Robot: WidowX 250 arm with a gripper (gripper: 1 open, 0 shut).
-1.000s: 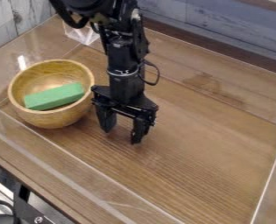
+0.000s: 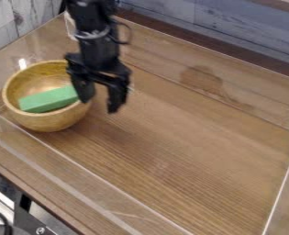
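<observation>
My gripper point(image 2: 95, 84), dark and blurred by motion, is open at the upper left, with its fingers over the right part of a round wooden bowl point(image 2: 27, 117). A green block point(image 2: 46, 99) lies inside the bowl, left of the fingers. The blur hides whether any finger touches the bowl or the block.
The wooden table point(image 2: 190, 161) is mostly clear to the right and front. A pale object point(image 2: 81, 20) stands at the back left, partly behind the arm. Walls border the table at the back and left.
My gripper has moved left and up in the picture, from the bare table beside the bowl to over the bowl's right part. The bowl and block have shifted slightly to the left.
</observation>
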